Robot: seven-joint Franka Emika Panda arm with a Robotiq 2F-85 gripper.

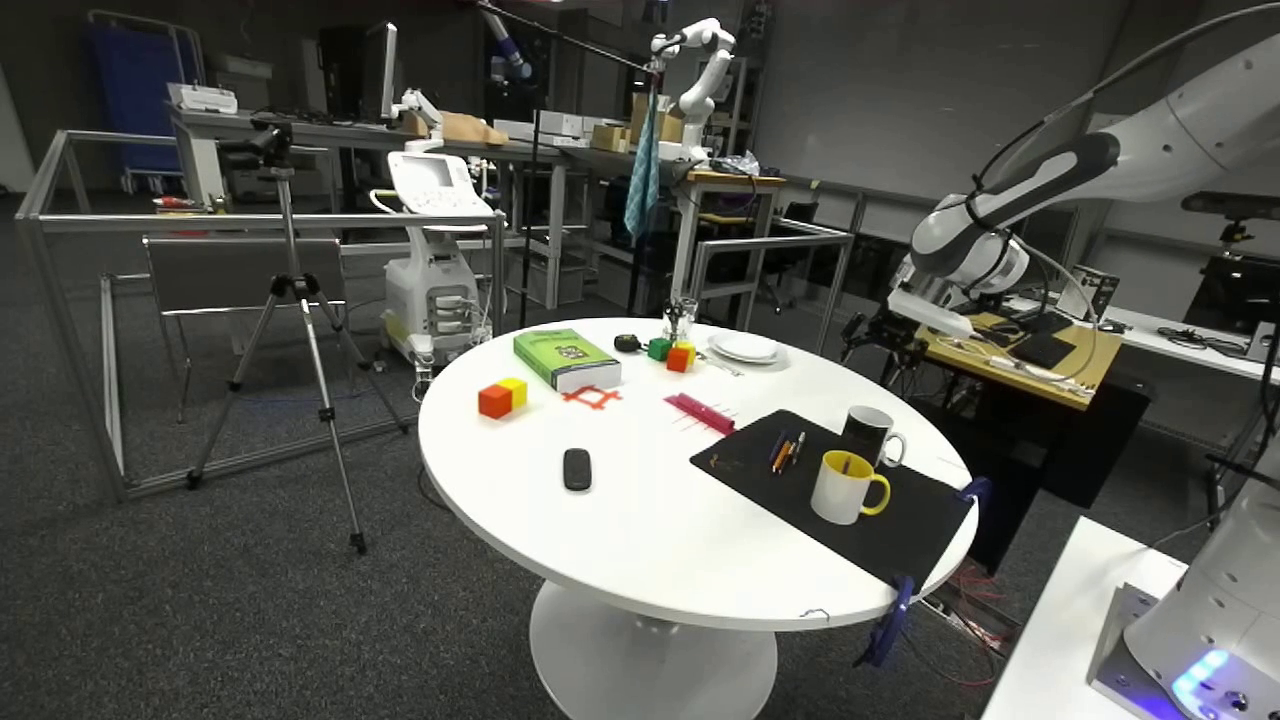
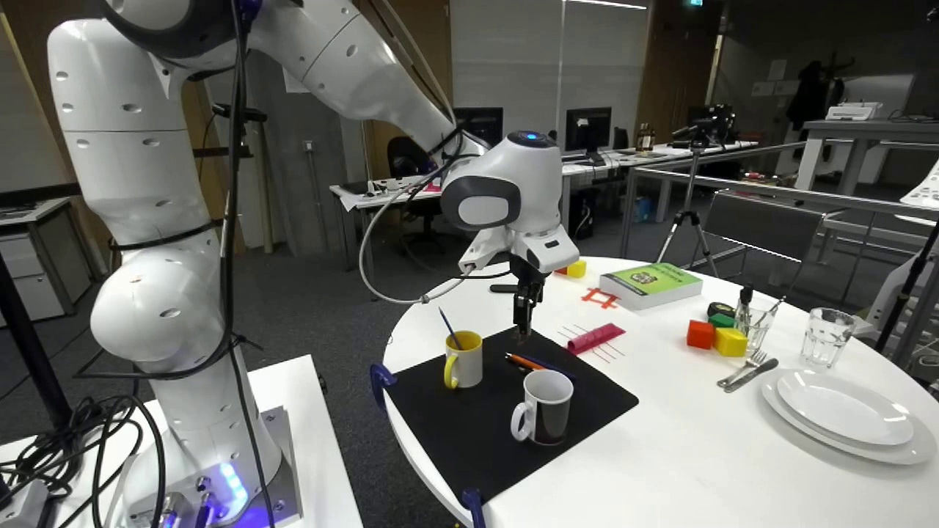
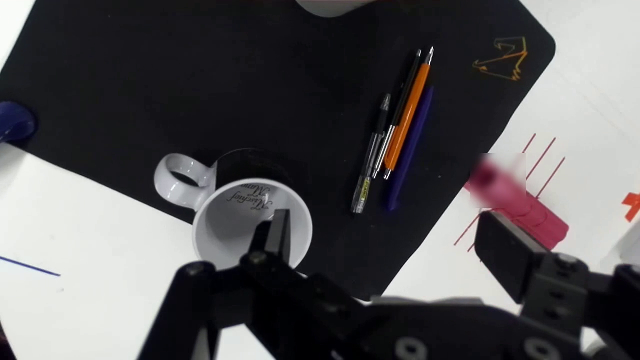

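Observation:
My gripper stands open above the table, its two fingers wide apart with nothing between them. In the wrist view its left finger [image 3: 279, 234] overlaps the opening of the black-and-white mug [image 3: 252, 219], and the right finger covers part of the pink-red case [image 3: 534, 213]. Between these, farther up that view, several pens [image 3: 403, 114] lie side by side on the black mat [image 3: 240, 78]: an orange one, a purple one and darker ones. The white mug with yellow inside and handle [image 2: 466, 362] stands upright on the mat with a pen [image 2: 450, 327] in it.
Blue clamps [image 2: 381, 384] grip the mat at the table edge. Farther off are a green book [image 1: 564, 358], coloured cubes [image 1: 495, 400], a glass [image 2: 825, 336], stacked white plates [image 2: 849, 413] and cutlery [image 2: 748, 369]. The table's front left, around a dark oval object [image 1: 577, 469], has free room.

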